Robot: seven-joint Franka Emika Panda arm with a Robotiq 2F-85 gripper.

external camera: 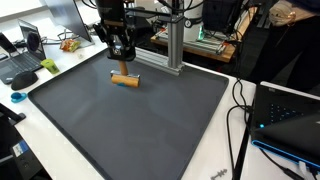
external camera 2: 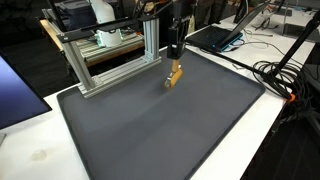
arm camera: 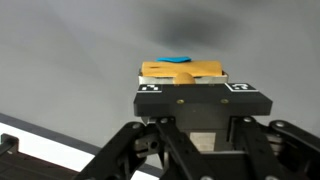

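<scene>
An orange, hammer-like piece [external camera: 125, 80], with a crosspiece below a short upright stem, hangs or stands under my gripper [external camera: 123, 61] near the back of the dark grey board. The fingers are shut on its stem. In exterior view 2 the orange piece [external camera 2: 174, 76] shows below the dark gripper [external camera 2: 176, 62]. Looking down in the wrist view, the crosspiece [arm camera: 180, 69] lies just past the gripper, with a bit of blue behind it. The gripper hides most of the stem. Whether the piece touches the board I cannot tell.
The grey board [external camera: 130, 130] is otherwise clear. A metal profile frame [external camera 2: 120, 69] stands along one board edge. A blue roll of tape [external camera: 18, 97] lies outside the board at left, and black cables [external camera: 235, 110] run along the right.
</scene>
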